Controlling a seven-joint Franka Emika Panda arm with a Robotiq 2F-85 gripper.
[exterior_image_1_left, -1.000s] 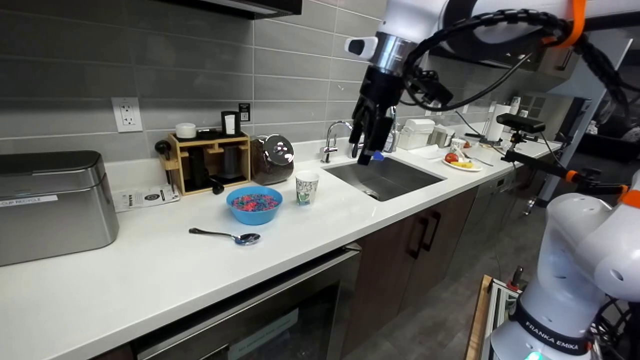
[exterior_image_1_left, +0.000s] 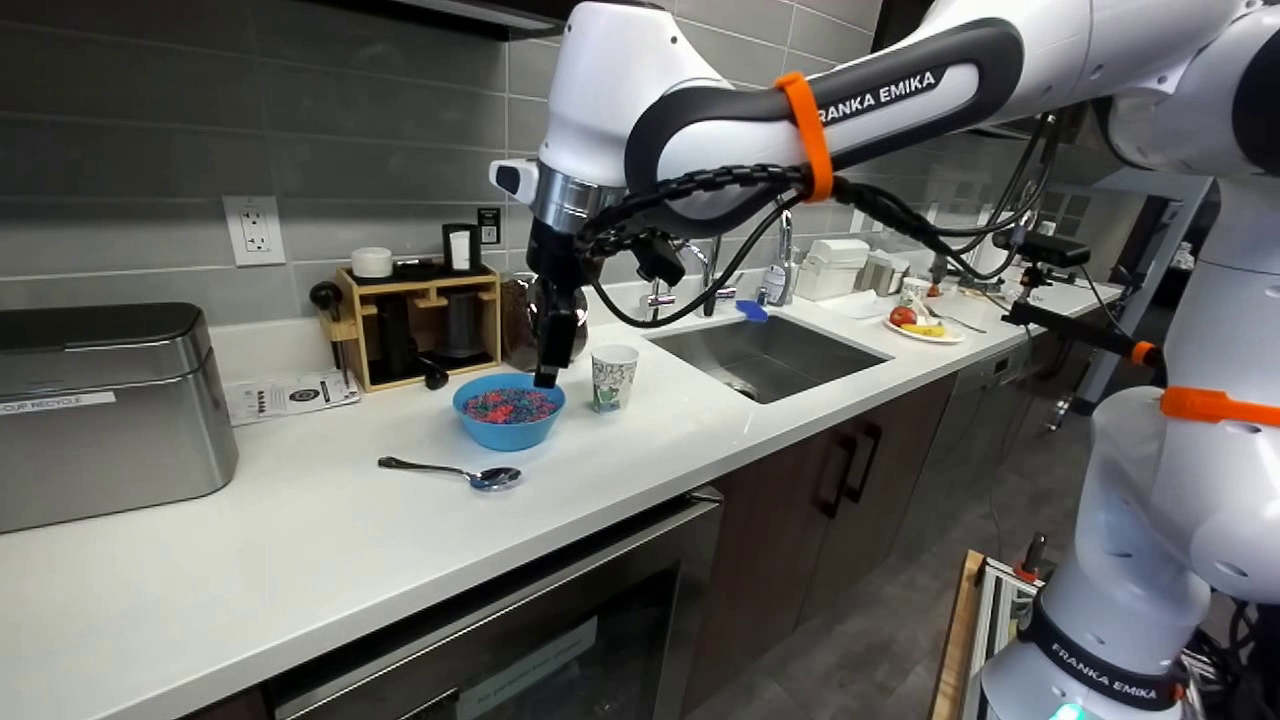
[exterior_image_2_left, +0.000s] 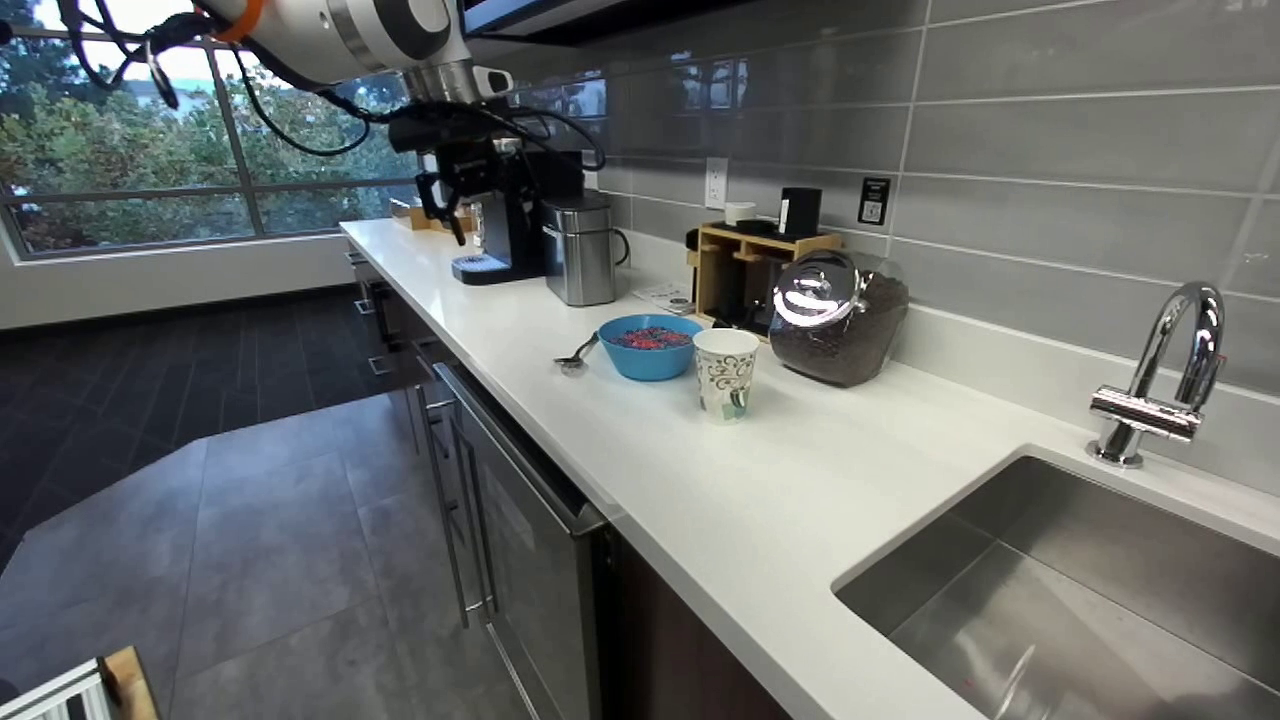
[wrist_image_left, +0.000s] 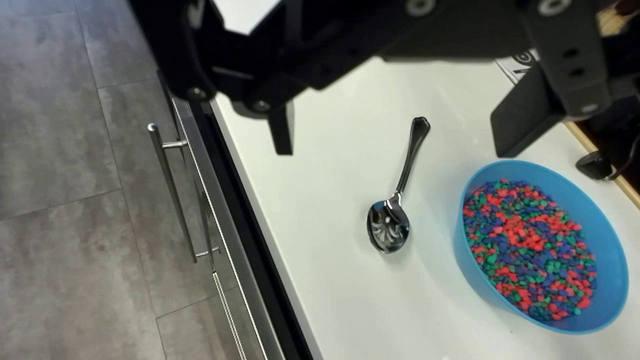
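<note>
My gripper is open above the counter, its two dark finger pads wide apart with nothing between them. Below it, in the wrist view, a shiny metal spoon (wrist_image_left: 388, 225) lies flat, its dark handle pointing toward the gripper. To the right of the spoon sits a blue bowl (wrist_image_left: 612, 264) filled with small red, blue and green pebble-like bits. A patterned paper cup (exterior_image_1_left: 614, 378) stands upright beside the bowl. In exterior view 2 the gripper (exterior_image_2_left: 439, 222) hangs well above the counter, touching none of these.
A steel bin (exterior_image_1_left: 114, 420) stands on the left of the counter. Behind the bowl are a wooden organizer (exterior_image_1_left: 414, 324) and a tilted glass jar (exterior_image_2_left: 836, 318). The sink (exterior_image_1_left: 768, 360) opens to the right. Bare countertop (exterior_image_1_left: 300, 540) lies around the spoon, toward the front edge.
The arm and gripper have swung left in exterior view 1, from over the sink toward the bowl and spoon. The spoon, bowl and cup have not moved.
</note>
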